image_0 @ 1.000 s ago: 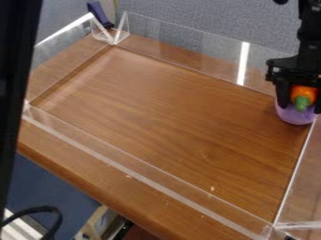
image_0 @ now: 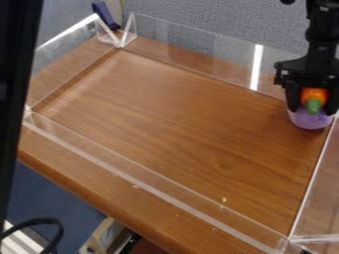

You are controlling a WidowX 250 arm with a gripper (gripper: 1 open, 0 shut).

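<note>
My black gripper (image_0: 312, 91) is at the far right of the wooden table, low over a pale purple bowl (image_0: 307, 120). An orange object (image_0: 312, 95) with a green lower part (image_0: 312, 105) sits at or just above the bowl, between or just in front of the dark fingers. Whether the fingers hold it is hard to tell at this size.
Clear acrylic walls enclose the wooden tabletop (image_0: 172, 139), which is bare across the middle and left. A dark blue clamp-like item (image_0: 105, 16) is at the back left corner. A black cable (image_0: 40, 223) lies at the lower left.
The gripper and the orange-and-green object have shifted very slightly left and up over the last second. The bowl stays at the right edge.
</note>
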